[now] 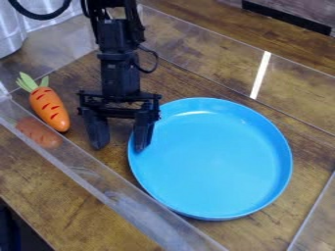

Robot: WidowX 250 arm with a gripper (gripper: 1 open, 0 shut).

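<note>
The black gripper (pixel 119 132) hangs low at the left rim of a blue plate (pixel 210 162), its two fingers spread apart, the right one at the rim and the left one over the wooden surface. Nothing shows between them. An orange toy carrot (pixel 47 104) with a green top lies to the gripper's left, apart from it.
A clear plastic wall runs diagonally along the near left, with other clear panels at the back and right. The wooden floor (pixel 183 74) behind the plate is clear. A white object (pixel 10 29) stands at the top left.
</note>
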